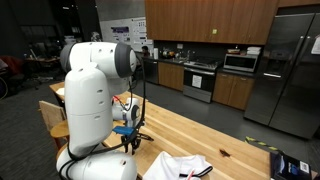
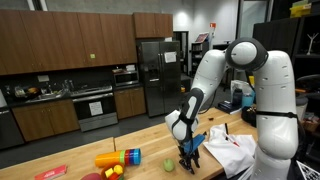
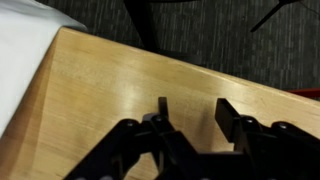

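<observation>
My gripper is over the wooden table (image 3: 120, 95) near its edge. Its two dark fingertips stand apart, with only bare wood showing between them. A corner of white cloth (image 3: 20, 40) enters the wrist view at the upper left. In the first exterior view the gripper (image 1: 131, 137) hangs low at the left side of the table, and the cloth (image 1: 170, 166) lies to its right. The second exterior view has the gripper (image 2: 189, 158) right of a green round fruit (image 2: 168, 164), apart from it.
A multicoloured cylinder (image 2: 118, 157) and red fruit (image 2: 95, 176) lie left of the arm in the second exterior view. A dark item (image 1: 203, 171) rests on the cloth. The table's middle (image 1: 200, 130) is largely clear; floor shows beyond the edge in the wrist view.
</observation>
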